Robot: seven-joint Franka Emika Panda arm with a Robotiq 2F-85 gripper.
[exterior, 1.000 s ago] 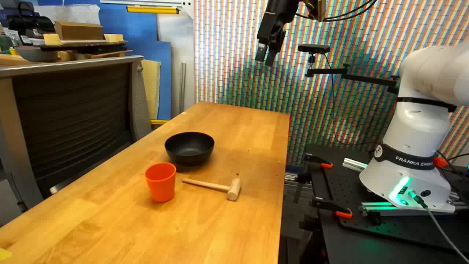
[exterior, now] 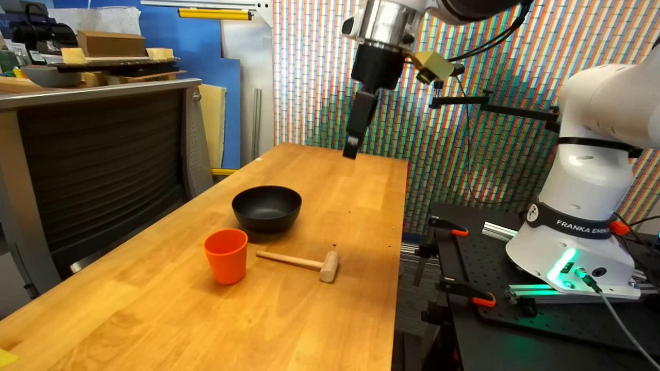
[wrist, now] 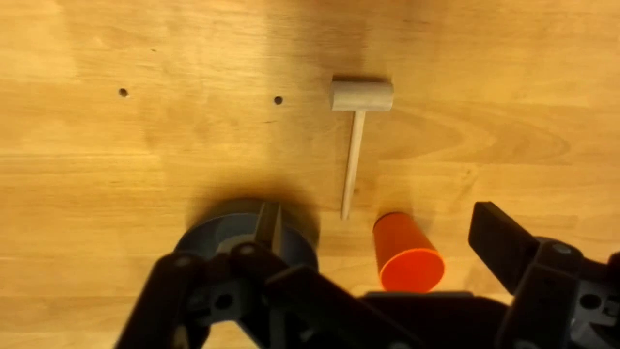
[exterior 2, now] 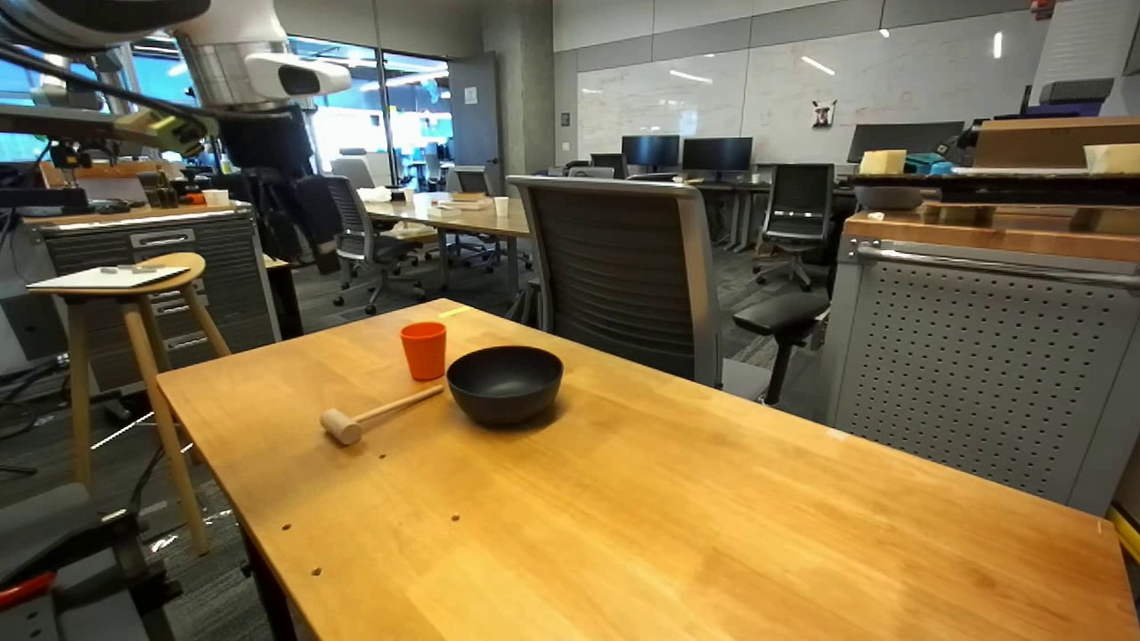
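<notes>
High above the table, my gripper (exterior: 351, 148) points downward, well clear of everything. In the wrist view its two fingers (wrist: 494, 244) stand wide apart, and the gripper is open and empty. A wooden mallet (wrist: 361, 96) lies flat on the table, its handle running toward the gap between the orange cup (wrist: 401, 238) and the black bowl (wrist: 212, 232). In that view, one finger and the gripper body cover part of the bowl. Both the upright cup (exterior: 226, 256) and bowl (exterior: 266, 210) show fully in exterior view 1, with the mallet (exterior: 329, 266) beside them.
Bare wooden table (exterior 2: 748, 513) stretches away on the bowl's far side from the cup. A grey chair (exterior 2: 625, 278) stands against one long edge. On the opposite side is the robot's base (exterior: 569, 241). The cup and bowl sit close together.
In exterior view 1 the gripper has come down and slightly left, and it is turned differently. Cup, bowl and mallet have stayed in place.
</notes>
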